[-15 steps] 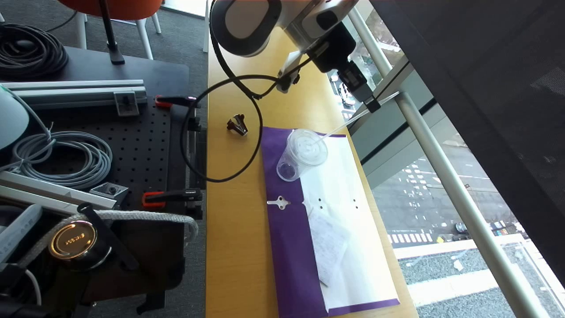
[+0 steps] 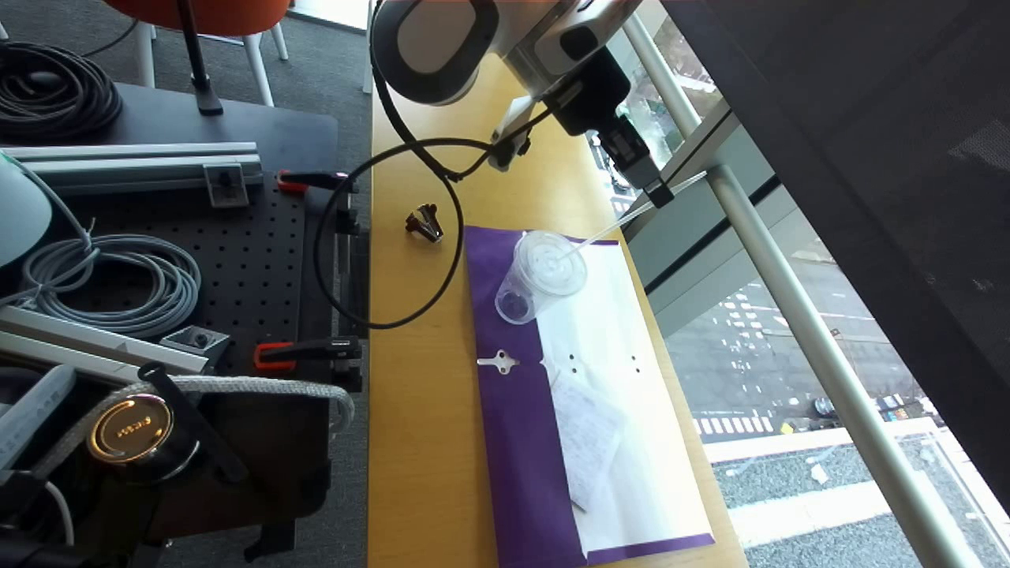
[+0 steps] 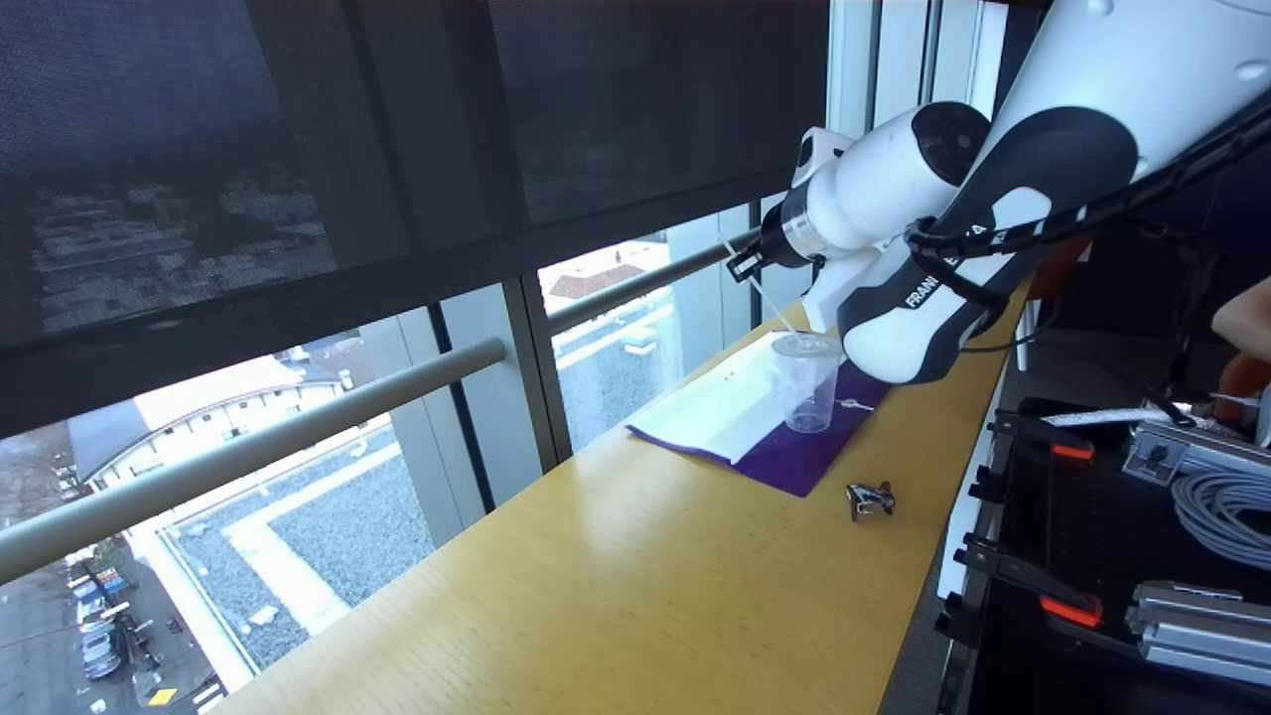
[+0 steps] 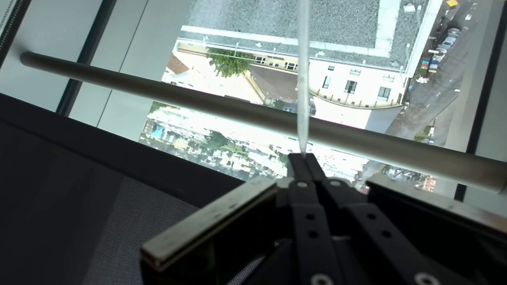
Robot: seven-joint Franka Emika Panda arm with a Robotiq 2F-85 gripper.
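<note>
A clear plastic cup [image 2: 522, 282] with a lid stands upright on a purple-and-white folder. A thin, pale straw [image 2: 603, 230] slants up from the lid toward the window. My gripper [image 2: 660, 194] is above and beyond the cup on its window side, shut on the straw, whose free end sticks out past the fingertips. In exterior view 2 the straw [image 3: 774, 308] runs from the cup [image 3: 810, 387] to the gripper [image 3: 744, 264]. The wrist view shows the straw [image 4: 303, 71] meeting the closed tips of the gripper; the cup is out of that view.
A metal rail [image 2: 805, 312] crosses the window close to the gripper. On the folder [image 2: 516, 454] lie a key-shaped silver piece [image 2: 499, 361] and a paper sheet [image 2: 585, 440]. A staple remover [image 2: 425, 222] sits on the wooden ledge. The ledge's near part [image 3: 560, 596] is clear.
My gripper has shifted slightly left and down in exterior view 1. The straw's free end has moved the same way with it. The cup has hardly moved.
</note>
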